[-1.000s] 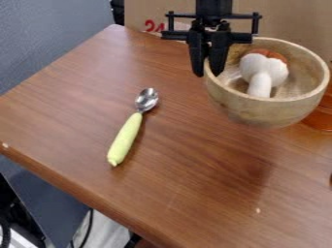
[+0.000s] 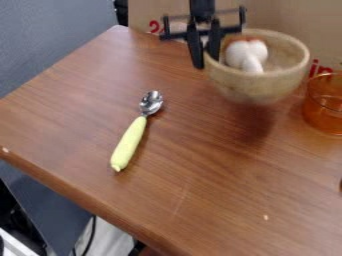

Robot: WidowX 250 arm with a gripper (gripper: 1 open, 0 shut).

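The black gripper [image 2: 206, 44] is at the top centre, its fingers at the left rim of a tan bowl [image 2: 251, 86], which appears raised above the wooden table. Inside the bowl lie white round pieces [image 2: 246, 56] with some reddish-orange. The fingers seem to grip the rim, though their closure is hard to make out. A spoon with a pale yellow handle [image 2: 130, 141] lies on the table at the left.
An orange transparent container [image 2: 325, 108] stands at the right edge. A cardboard box [image 2: 294, 18] is at the back. The table's left edge drops off. The centre and front of the table [image 2: 214, 190] are clear.
The gripper and bowl have moved back, away from the camera, and slightly left, uncovering more of the orange container. The spoon has not moved.
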